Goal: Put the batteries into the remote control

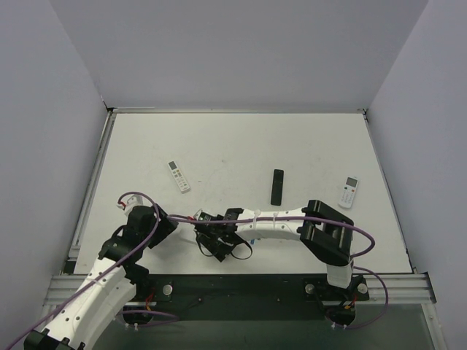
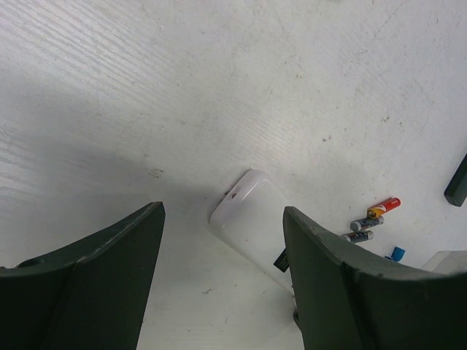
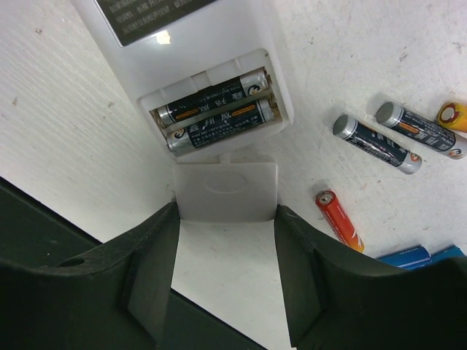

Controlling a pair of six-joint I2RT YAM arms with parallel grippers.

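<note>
Face down on the table lies the white remote control (image 3: pixel 208 36), two batteries side by side in its uncovered compartment (image 3: pixel 215 109). The white battery cover (image 3: pixel 228 193) is gripped at both sides by my right gripper, just off the compartment's end of the remote; whether it touches the table I cannot tell. In the left wrist view the remote (image 2: pixel 252 219) shows beyond the fingers, partly hidden by one of them. My left gripper stands open and empty, above the table to the remote's left.
Right of the remote are loose dark batteries (image 3: pixel 377 144), a red battery (image 3: pixel 339 221), an orange one (image 3: pixel 454 115) and blue ones (image 3: pixel 408 257). Farther off lie two white remotes (image 1: pixel 178 176) (image 1: pixel 349 192) and a black one (image 1: pixel 277 187). The back of the table is clear.
</note>
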